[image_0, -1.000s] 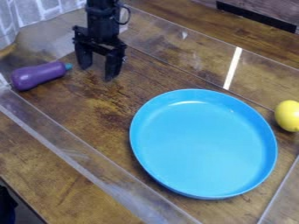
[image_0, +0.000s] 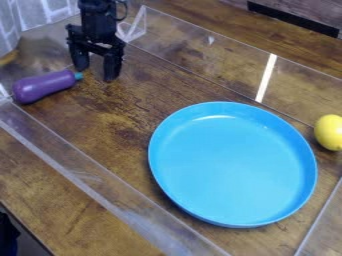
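My black gripper (image_0: 99, 56) hangs at the back left above the wooden table, just behind and right of a purple eggplant-like object (image_0: 42, 87) with a teal tip. It is small and dark, and its fingers are open. A large blue plate (image_0: 231, 160) fills the right front. A yellow object (image_0: 327, 132) sits at the right edge.
The middle and front left of the table (image_0: 107, 170) are bare wood. A pale strip runs along the table at the back right, and clear edging shows at the left.
My gripper has moved left, toward the purple object, over the last second. The purple object, plate and yellow object look unmoved.
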